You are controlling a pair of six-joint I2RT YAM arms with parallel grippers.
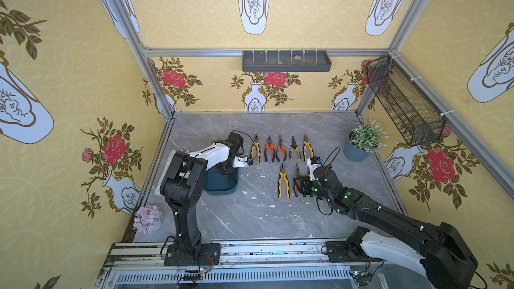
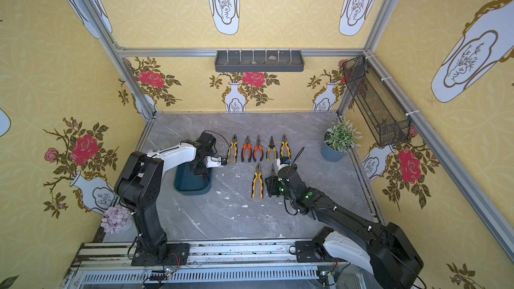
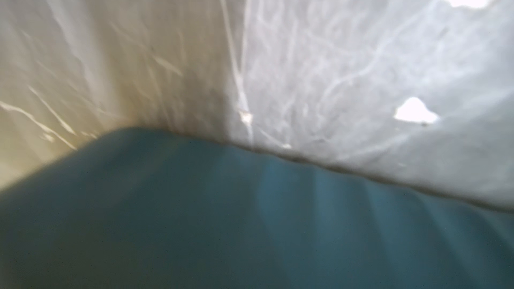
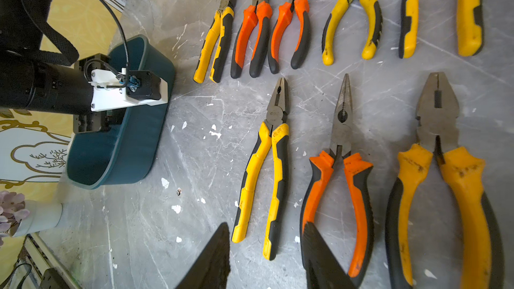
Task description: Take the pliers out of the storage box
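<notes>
The teal storage box (image 1: 220,188) stands on the left of the table. My left gripper (image 1: 229,171) reaches down into it. The left wrist view shows only the box wall (image 3: 299,208) and tabletop, so its fingers and anything between them are hidden. The pliers inside the box are not clearly visible beneath the gripper. My right gripper hangs over the front row of pliers, its fingers (image 4: 213,262) spread apart and nothing held. Below and ahead of it lie yellow-black pliers (image 4: 275,117) and orange-black long-nose pliers (image 4: 342,128).
Several pliers, including a yellow pair (image 1: 256,148) near the box, lie in a back row. A green plant pot (image 1: 356,152) stands at the right, pink flowers (image 1: 147,218) at front left. Bare table (image 1: 251,214) lies in front of the box and pliers.
</notes>
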